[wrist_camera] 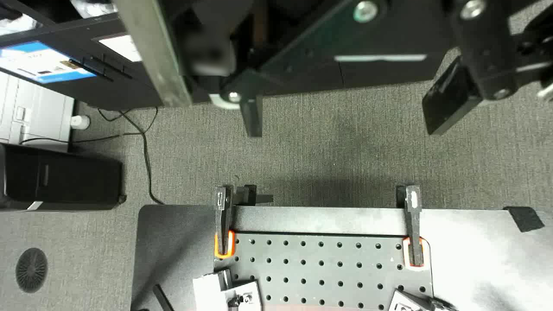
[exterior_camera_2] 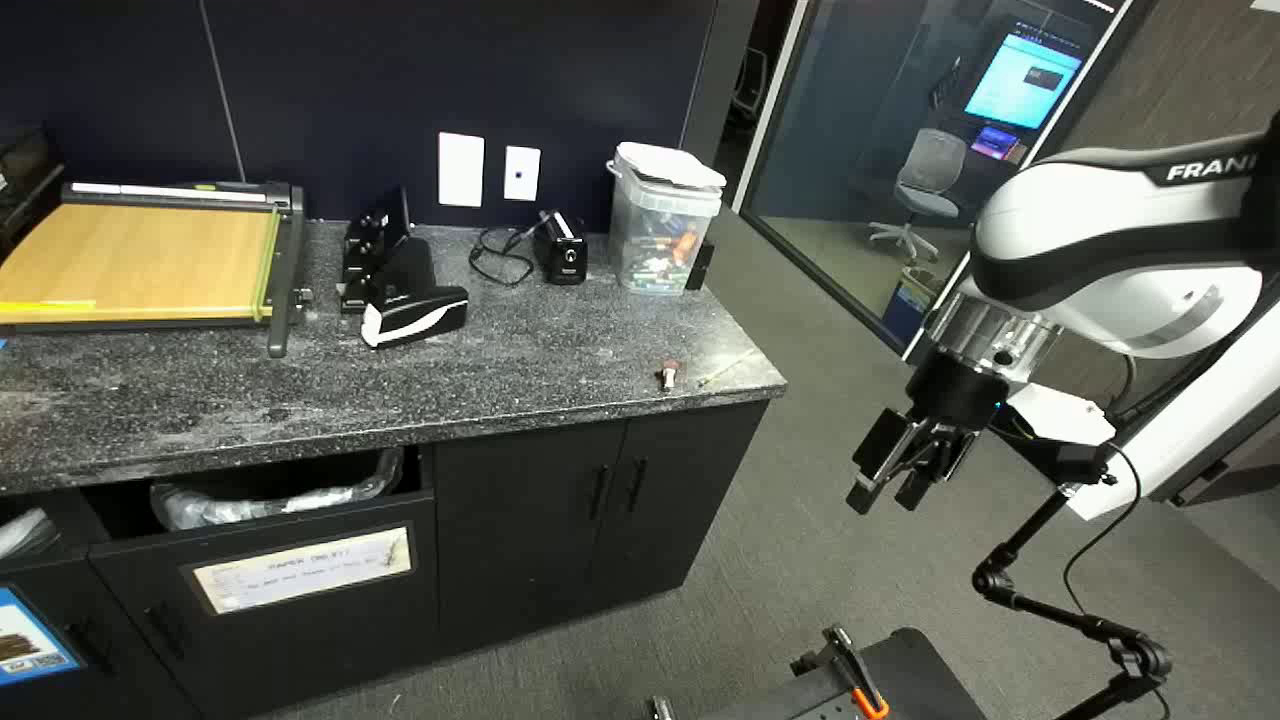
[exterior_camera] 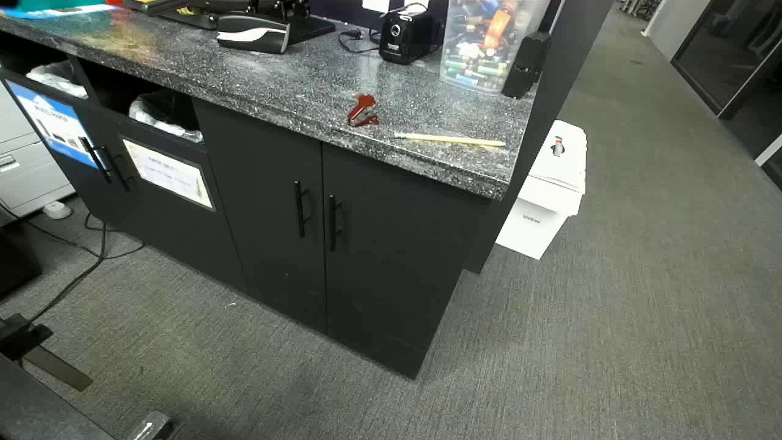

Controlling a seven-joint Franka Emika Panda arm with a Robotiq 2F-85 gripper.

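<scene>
My gripper [exterior_camera_2: 889, 493] hangs over the floor to the right of the counter in exterior view 2, its fingers apart and pointing down. In the wrist view the gripper stands wide open, with only carpet showing between its fingers. On the counter's front right part lies a red staple remover [exterior_camera: 362, 111]; it looks small in exterior view 2 [exterior_camera_2: 668, 374]. Just right of it, a pale yellow pencil [exterior_camera: 451, 139] lies near the front edge. Both are well away from the gripper.
A clear bin [exterior_camera: 480, 44] of batteries and a black electric pencil sharpener [exterior_camera_2: 561, 250] stand at the counter's back. Left are a black-and-white hole punch [exterior_camera_2: 414, 317] and a paper cutter [exterior_camera_2: 144, 258]. Orange-tipped clamps [wrist_camera: 224, 228] grip the table below.
</scene>
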